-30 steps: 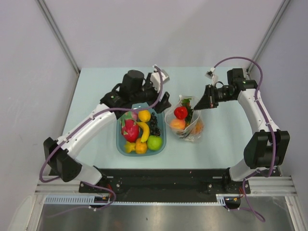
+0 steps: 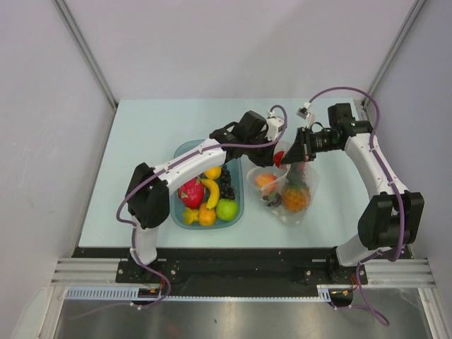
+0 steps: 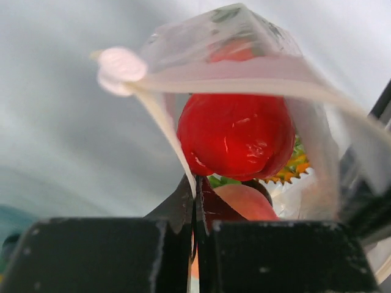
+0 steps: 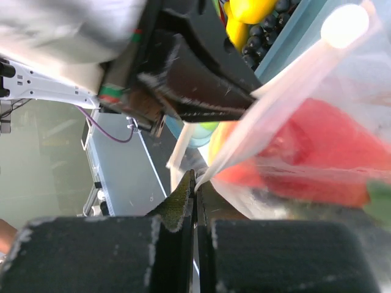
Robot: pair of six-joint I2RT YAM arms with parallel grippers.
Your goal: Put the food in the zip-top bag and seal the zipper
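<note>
A clear zip bag [image 2: 286, 198] holds a red pepper [image 3: 235, 134], a peach-coloured round fruit [image 3: 241, 201] and a pineapple-like item [image 2: 295, 198]. My left gripper [image 2: 272, 159] is at the bag's left rim, shut, with the thin edge strip running down to its fingertips in the left wrist view. My right gripper [image 2: 300, 155] is shut at the bag's upper right, the rim meeting its fingertips [image 4: 183, 195] in the right wrist view. Both grippers are close together over the opening.
A blue tray [image 2: 180, 219] left of the bag holds a dragon fruit [image 2: 191, 192], banana [image 2: 212, 192], grapes [image 2: 226, 185], green apple [image 2: 227, 210] and other fruit. Table space is clear at top left and below the bag.
My left arm has moved right from beside the bag onto its rim near my right gripper. The bag's shape has shifted and the red pepper is more hidden from above.
</note>
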